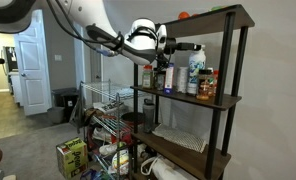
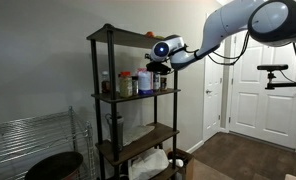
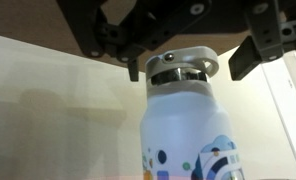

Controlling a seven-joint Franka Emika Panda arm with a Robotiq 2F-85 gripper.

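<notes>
My gripper stands open in the wrist view, with a dark finger on each side of the lid of a white bottle [image 3: 191, 125]. The bottle is upright, has a pale looped lid and colourful patterns, and its base is out of that view. In the first exterior view the bottle [image 1: 196, 70] stands on the upper middle shelf, with my gripper [image 1: 194, 46] at the height of its top. Gaps show between the lid and both fingers in the wrist view.
The shelf's top board [image 1: 203, 20] lies close above the hand. Beside the bottle stand a brown jar [image 1: 208, 84] and a white-and-purple box [image 1: 169, 78]. Dark posts [image 2: 97, 90] frame the rack. A wire rack [image 1: 106, 118] with goods stands to the left.
</notes>
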